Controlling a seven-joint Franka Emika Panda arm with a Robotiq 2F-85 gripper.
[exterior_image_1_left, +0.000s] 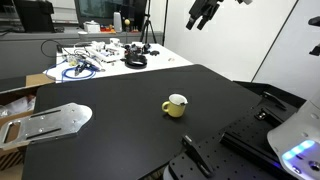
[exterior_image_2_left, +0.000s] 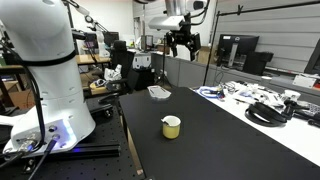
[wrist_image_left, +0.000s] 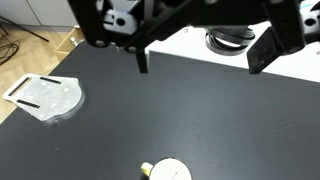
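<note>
A small yellow mug (exterior_image_1_left: 175, 106) with a pale inside stands upright on the black table (exterior_image_1_left: 120, 130), near its right-hand side. The wrist view catches only part of the mug (wrist_image_left: 168, 171) at the bottom edge. High above the tabletop, well clear of everything, hangs my gripper. Its fingers (wrist_image_left: 142, 62) are wide apart, and the tabletop and part of the white surface beyond it show between them. In exterior view 2 the mug (exterior_image_2_left: 171, 128) sits at the near end of the table, with my gripper (exterior_image_2_left: 183, 50) far up behind it.
A flat silvery plate with a slotted handle (exterior_image_1_left: 45, 124) lies at the table's left edge. Cables and several tools (exterior_image_1_left: 85, 62) spread across a white surface beyond the far edge. Between plate and mug the black tabletop is bare.
</note>
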